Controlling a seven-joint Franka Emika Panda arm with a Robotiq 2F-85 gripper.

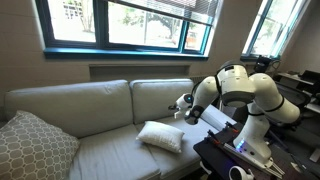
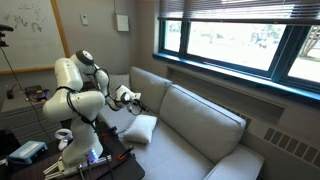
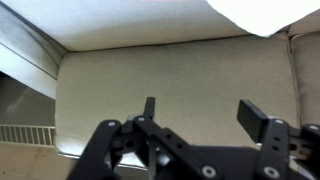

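A white pillow lies on the sofa seat, toward the end nearest the robot. In the second exterior view the pillow rests just below the arm's end. My gripper hovers over the seat, above and behind the pillow in the first exterior view. Seen from the wrist, the gripper has its fingers spread apart, with only bare beige cushion in the gap. A white corner of the pillow shows at the top right of that view, clear of the fingers.
The grey sofa stretches along the wall under the window. A patterned cushion leans at its far left end. A dark table holds the arm's base. The sofa's middle seat is free.
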